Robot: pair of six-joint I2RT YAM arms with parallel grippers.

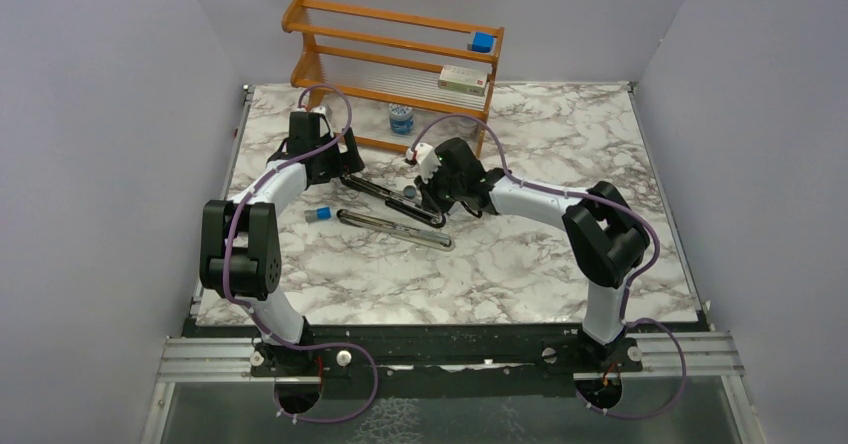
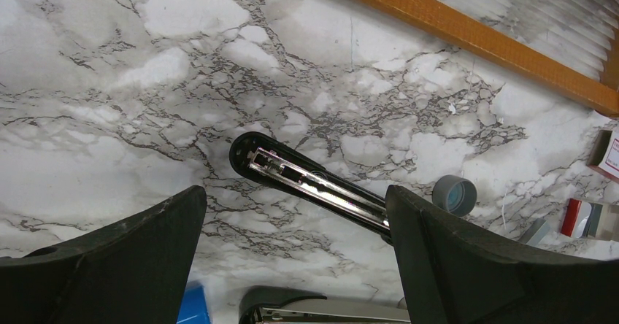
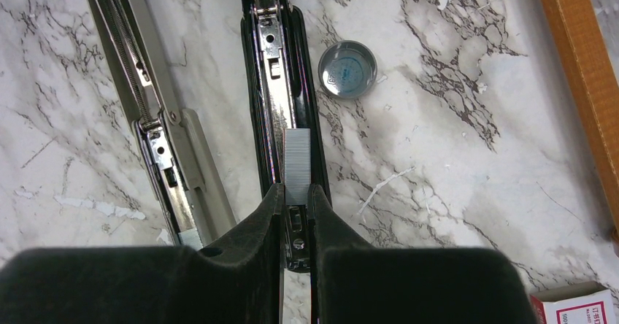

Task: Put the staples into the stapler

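Observation:
Opened flat, the black stapler (image 1: 374, 190) lies slantwise on the marble table, its metal channel (image 3: 278, 109) facing up. A grey strip of staples (image 3: 297, 165) sits between the fingertips of my right gripper, which is shut on its near end. The strip lies over the stapler's channel in the right wrist view; whether it touches the metal I cannot tell. My left gripper stands part open above the stapler's far end (image 2: 247, 154), its fingers (image 2: 139, 240) wide apart with nothing between them.
A second, grey-green stapler (image 1: 395, 229) lies open alongside. Close to the black one stands a small round grey cap (image 3: 347, 69). A small staple box (image 3: 577, 306) lies to the right. The wooden rack (image 1: 400, 79) stands behind; the front of the table is clear.

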